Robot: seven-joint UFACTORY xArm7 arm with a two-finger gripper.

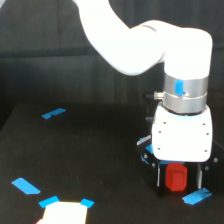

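Observation:
On the dark table at the right, a small red block (pixel 176 178) stands beneath my gripper (pixel 178 178). The black fingers (pixel 199 176) come down on both sides of the block, with a dark gap between each and the red sides, so the fingers look open. My white gripper body hides the block's top. Behind it and to its left, part of a blue object (pixel 149 149) shows; most of that object is covered by the gripper.
A strip of blue tape (pixel 196 196) lies just right of the red block. More tape (pixel 26 186) marks the left side. A pale object (pixel 64 213) is cut off by the bottom edge. The middle of the table is bare.

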